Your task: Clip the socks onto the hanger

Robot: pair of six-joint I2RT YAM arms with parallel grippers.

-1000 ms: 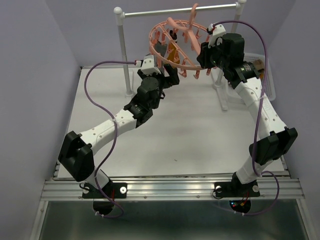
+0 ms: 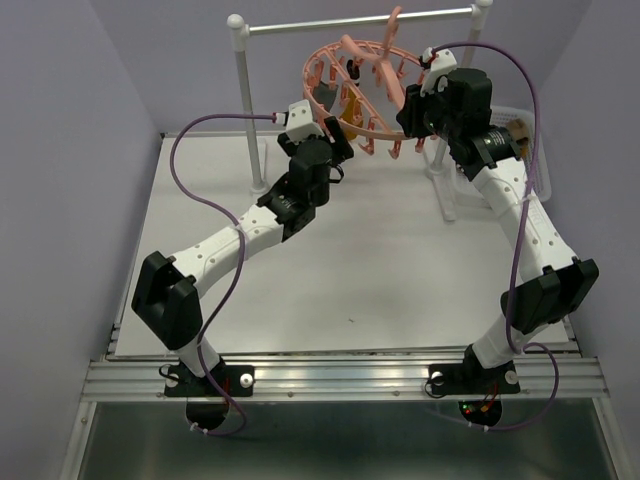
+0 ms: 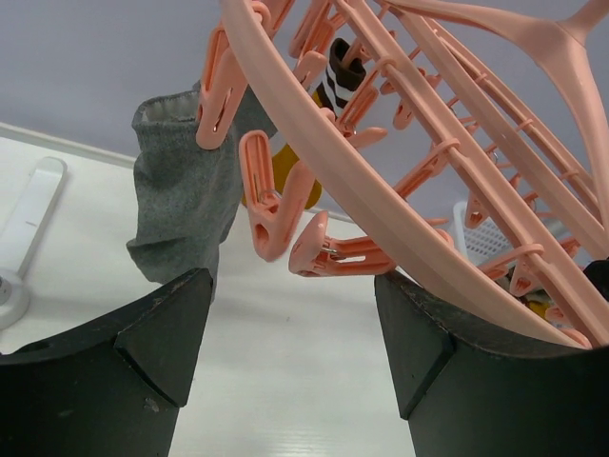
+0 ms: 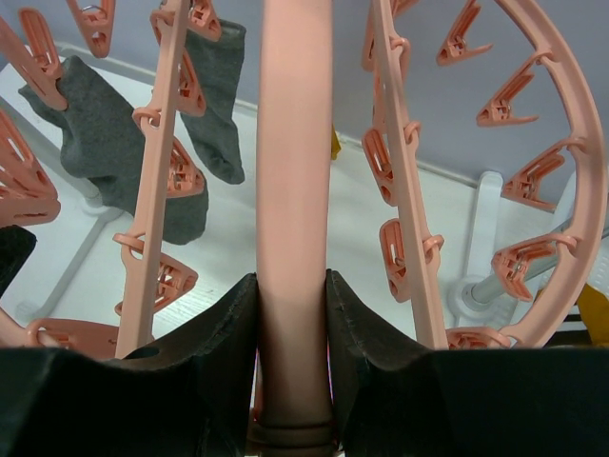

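Observation:
The pink round clip hanger (image 2: 365, 128) hangs from a white bar, its clips pointing down. A grey sock (image 3: 181, 186) and a yellow sock (image 3: 284, 169) with black and white stripes hang among the clips at its far left side. My left gripper (image 2: 338, 142) is below the hanger's near left rim; in the left wrist view its fingers (image 3: 162, 343) stand apart with no sock between them, empty clips above. My right gripper (image 2: 404, 112) is shut on a pink hanger spoke (image 4: 293, 238) at the right.
White posts (image 2: 245, 110) hold up the bar (image 2: 360, 21). Behind the right arm stands a white basket (image 2: 543, 165) with things in it, partly hidden. The middle of the white table (image 2: 330, 270) is clear.
The left gripper has shifted slightly at the hanger's near left rim, and its fingers look closer together. The hanger has swung slightly right. The right arm has barely moved.

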